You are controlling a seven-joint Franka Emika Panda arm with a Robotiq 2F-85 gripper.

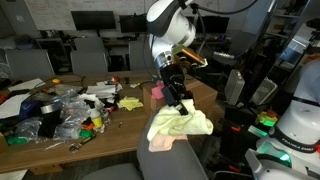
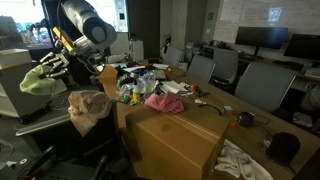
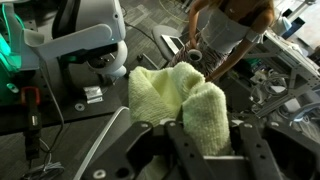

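Note:
A pale yellow-green cloth hangs from my gripper, which is shut on it, above a grey chair in exterior view 1. From the other side, exterior view 2 has the same cloth held up at the left. In the wrist view the bunched cloth fills the space between the fingers and covers most of the fingertips. A pinkish-tan cloth is draped over the chair back, below and apart from the gripper.
Bags, bottles and loose items crowd the wooden table, including a pink cloth. A white cloth lies at the far right in exterior view 2. A white robot base stands at the right in exterior view 1.

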